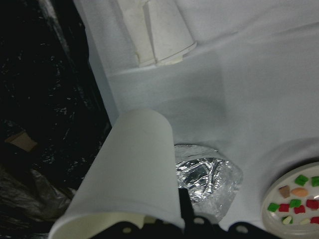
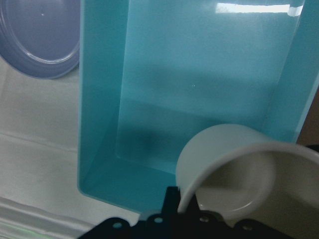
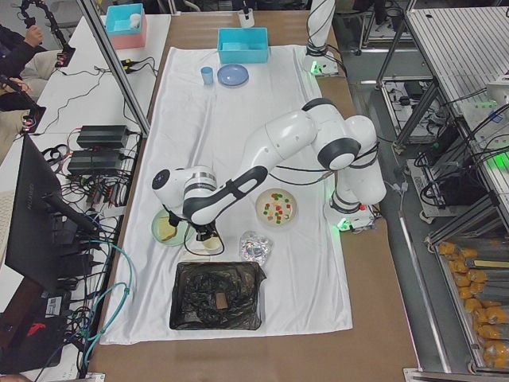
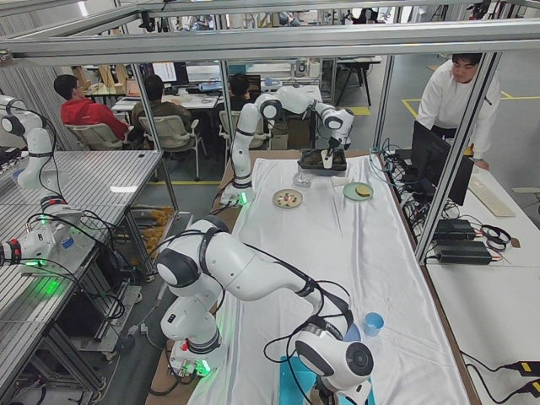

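In the left wrist view a white cup (image 1: 124,169) is held at my left gripper, tilted, beside a black-lined bin (image 1: 45,74); folded napkins (image 1: 159,35) and a foil item (image 1: 199,179) lie nearby. In the camera left view that gripper is largely hidden by its own arm, between the green plate (image 3: 167,235) and the bin. In the right wrist view my right gripper is shut on the rim of a cream cup (image 2: 229,134) over the blue bin (image 2: 194,59).
A plate of coloured pieces (image 3: 275,207) sits right of the left arm. A blue plate (image 3: 233,75) and blue cup (image 3: 207,75) stand near the blue bin. The middle of the white cloth is clear.
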